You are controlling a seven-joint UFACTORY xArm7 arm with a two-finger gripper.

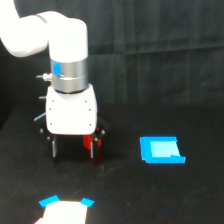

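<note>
My white gripper (73,148) hangs at the left of the camera view, pointing down. Its two thin dark fingers stand wide apart, and part of a red block shows between them. A red block (87,142) is by the right-hand finger, which crosses in front of it and hides part of it. Whether that finger touches the block, I cannot tell.
On the dark surface to the right lies a pale square (163,149) edged with blue tape. Another pale sheet (65,213) with blue tape at its corners is at the front left. The surface between them is clear, with a black curtain (150,50) behind.
</note>
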